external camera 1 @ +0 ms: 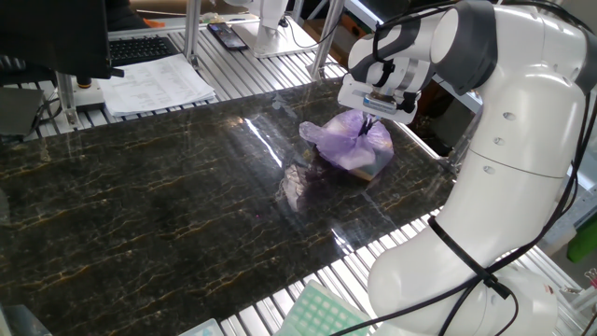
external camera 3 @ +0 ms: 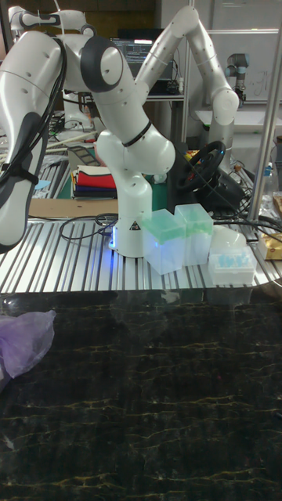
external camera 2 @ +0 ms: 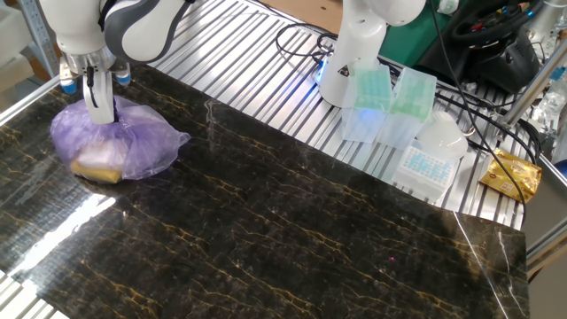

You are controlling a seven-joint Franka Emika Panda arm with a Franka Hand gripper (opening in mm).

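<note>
A translucent purple plastic bag (external camera 1: 353, 145) with something boxy inside is at the far right end of the dark marbled table in exterior view 1. Through the film, a yellowish item (external camera 2: 96, 173) shows low in the bag in exterior view 2. My gripper (external camera 1: 366, 125) points down at the bag's top, its dark fingertips meeting the gathered plastic. Film and the hand's white housing cover the fingertips in exterior view 2, so how far apart they stand is unclear. Only an edge of the purple bag (external camera 3: 25, 340) enters exterior view 3, at the left.
Most of the glossy tabletop is bare. Beyond one long edge, on the slatted metal frame, stand clear bins with green lids (external camera 2: 412, 93), a white tip box (external camera 2: 425, 173) and a gold packet (external camera 2: 512, 175). Papers (external camera 1: 154, 86) and a keyboard (external camera 1: 140, 49) lie past the opposite edge.
</note>
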